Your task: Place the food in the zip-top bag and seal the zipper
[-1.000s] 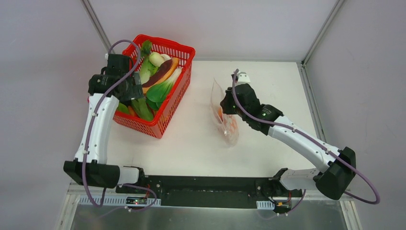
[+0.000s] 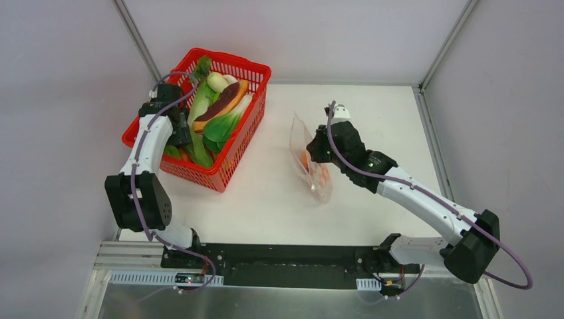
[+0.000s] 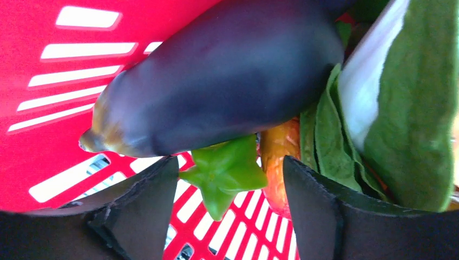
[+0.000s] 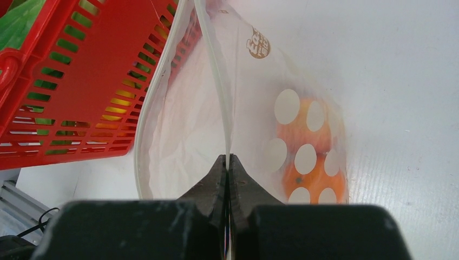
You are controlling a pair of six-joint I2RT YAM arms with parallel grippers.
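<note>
Inside the red basket (image 2: 229, 169), my left gripper is partly open around the level of a green star-shaped piece (image 3: 224, 176). That piece lies between the fingertips, with gaps visible on both sides. A dark eggplant (image 3: 222, 76) lies just beyond it, and an orange carrot-like item (image 3: 277, 168) is beside the right finger. On the table, the clear zip bag (image 4: 189, 124) stands with its mouth parted and orange food (image 4: 305, 127) inside. My right gripper is shut on one edge of the bag's mouth.
Leafy greens (image 2: 226, 125), a papaya-like half (image 2: 223, 109) and other produce fill the basket. Its wall rises close to the bag's left side in the right wrist view. The white table (image 2: 266, 212) is clear in front and at right.
My left arm has lowered its gripper into the basket, toward its left side. The right arm moved slightly right; the bag barely shifted.
</note>
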